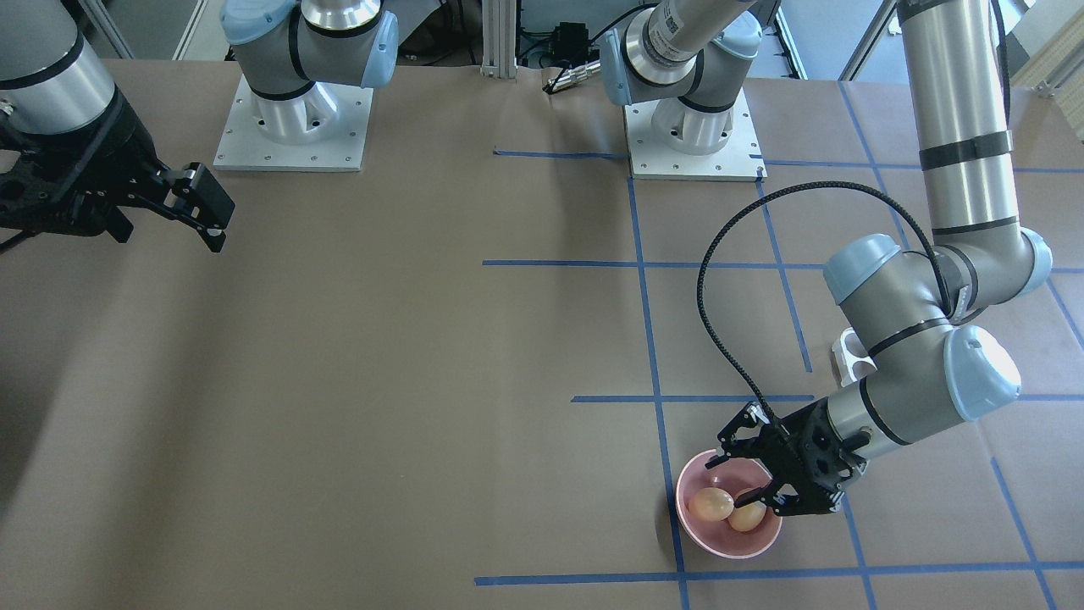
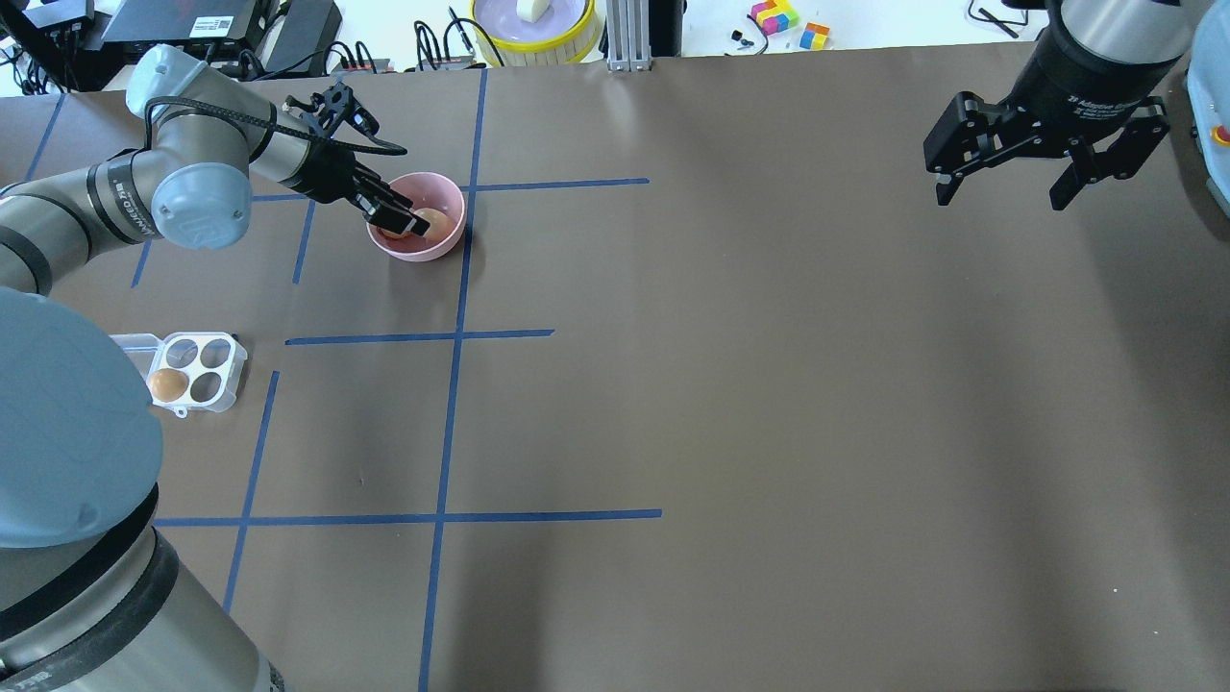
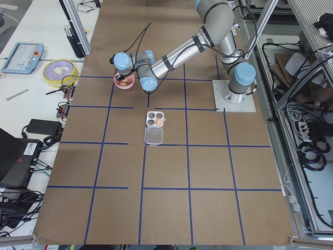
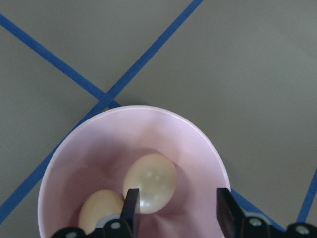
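A pink bowl (image 1: 729, 539) holds two eggs (image 1: 710, 504), also seen as the pale egg (image 4: 151, 181) and the browner egg (image 4: 99, 208) in the left wrist view. My gripper is open just above the bowl, its fingers wide apart, with nothing between their tips. A clear egg carton (image 2: 206, 369) with one egg in a cup stands away from the bowl, beside my arm.
A second black gripper (image 2: 1044, 150) hangs at the right of the top view. Other arm bases (image 1: 701, 163) stand at the back. The middle of the taped table is largely clear.
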